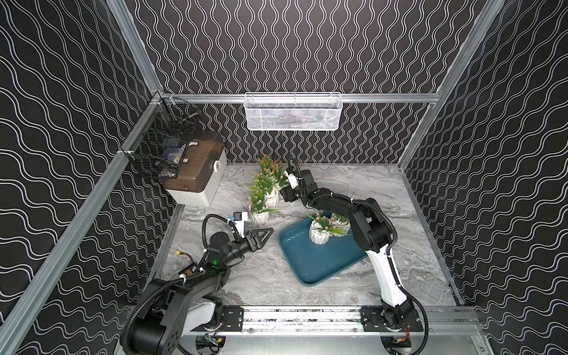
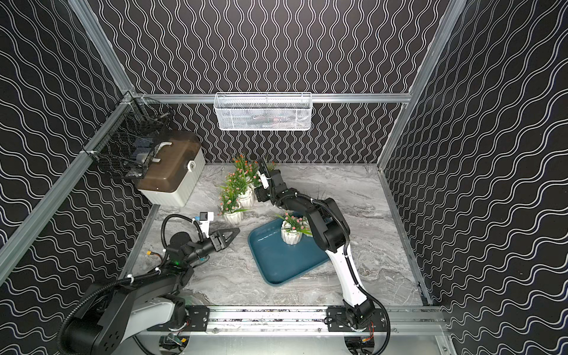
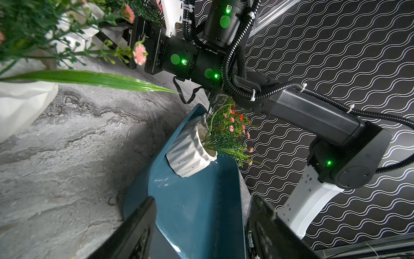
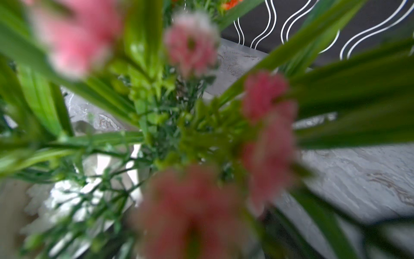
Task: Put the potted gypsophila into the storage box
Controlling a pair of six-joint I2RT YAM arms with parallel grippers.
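Several potted flower plants [image 1: 269, 198] in white pots stand grouped in the middle back; more pots [image 1: 319, 235] sit in the teal tray [image 1: 301, 266]. My right gripper [image 1: 284, 192] is down among the back plants' foliage; its fingers are hidden, and the right wrist view shows only leaves and pink flowers. My left gripper hangs open with nothing between its fingers, left of the tray and in front of the nearest standing pot. The storage box [image 1: 189, 198], white with a brown lid, stands at the back left.
A black wire rack [image 1: 148, 142] hangs on the left wall above the box. A white mesh basket [image 1: 293, 112] is mounted on the back wall. Bare marble table lies to the right rear.
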